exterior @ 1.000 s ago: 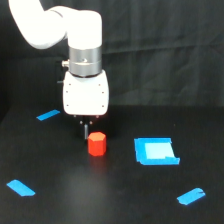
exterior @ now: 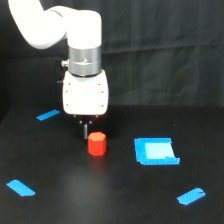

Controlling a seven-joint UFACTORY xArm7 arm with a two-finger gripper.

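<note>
A red block [exterior: 97, 144] with a hexagonal outline rests on the dark table near the middle of the camera view. My gripper [exterior: 86, 130] points down just behind and to the left of the block, at the end of the white arm. Its dark fingers are small against the black background, and the frames do not show whether they are open or shut. Whether a fingertip touches the block cannot be made out.
Right of the block lies a blue square [exterior: 155, 151] with a white centre. Blue strips of tape mark the table at front left [exterior: 20, 188], front right [exterior: 191, 196] and back left [exterior: 48, 115]. The front middle is clear.
</note>
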